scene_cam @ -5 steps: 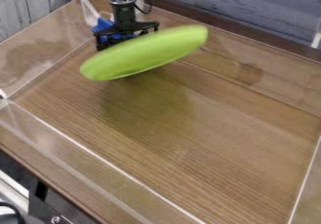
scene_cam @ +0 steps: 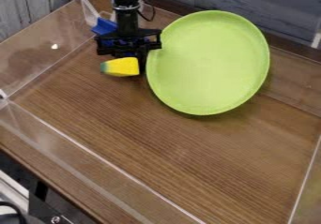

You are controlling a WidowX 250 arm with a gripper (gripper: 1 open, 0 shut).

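My black gripper (scene_cam: 129, 47) is at the top left of the table, over a small yellow object with a teal end (scene_cam: 122, 67). A large light green plate (scene_cam: 208, 64) is beside it on the right, its face toward the camera, touching or very near the gripper. Whether the fingers are open or shut on either thing is hard to tell. A blue object (scene_cam: 103, 26) shows behind the arm.
The wooden table (scene_cam: 175, 162) is clear across the front and right. A wall of wooden boards stands along the back, and clear panels edge the left side.
The green plate has swung from a tilted, edge-on position across the middle to a broad face at the right of the gripper, uncovering the yellow object.
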